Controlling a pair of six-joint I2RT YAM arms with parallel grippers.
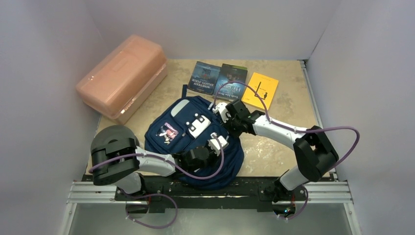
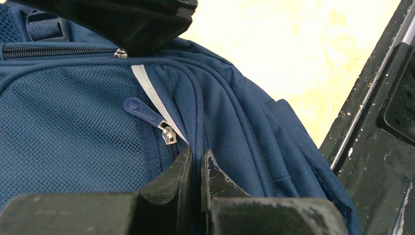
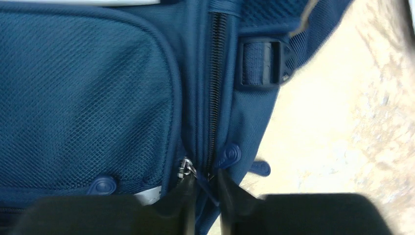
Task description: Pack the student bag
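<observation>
The navy backpack (image 1: 169,137) lies face up at the front middle, with a picture patch and light badges. In the left wrist view my left gripper is shut on a piped fold of the backpack's fabric, below a zipper pull (image 2: 140,110). My right gripper is at the upper right side of the bag, over the main zipper (image 3: 215,83); a metal slider and cord pull sit between its blurred fingertips, and I cannot see clearly whether they grip it.
Two dark books (image 1: 203,76) and a yellow book (image 1: 259,85) lie at the back. A pink case (image 1: 117,73) fills the back left. A dark roll (image 1: 110,131) is at the left, partly under the left arm. Bare table shows at the right.
</observation>
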